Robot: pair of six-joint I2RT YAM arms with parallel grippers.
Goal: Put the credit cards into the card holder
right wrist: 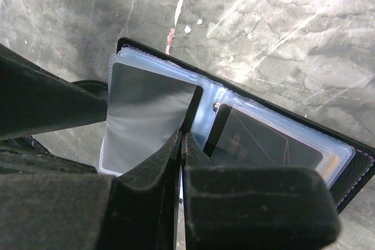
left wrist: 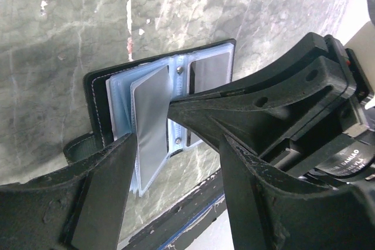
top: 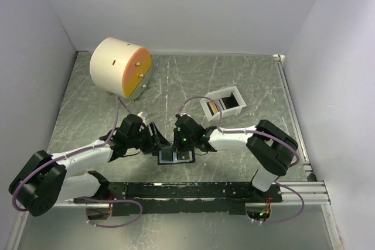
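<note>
The card holder [top: 176,161] lies open on the table near its front edge, its clear pages spread. A raised clear page holding a dark card [left wrist: 155,115] stands tilted in the left wrist view. Another dark card [right wrist: 263,143] sits in the pocket on the right. My left gripper is open around the raised page's near end, its two fingers apart. My right gripper has its fingertips close together at the black-edged side of the raised card, by the holder's spine. Whether anything thin is pinched there cannot be made out.
A white tray [top: 239,108] with a dark item and a card-like piece stands behind the right arm. A cream cylinder with orange and yellow drawers [top: 120,65] stands at the back left. The two grippers are very close together over the holder.
</note>
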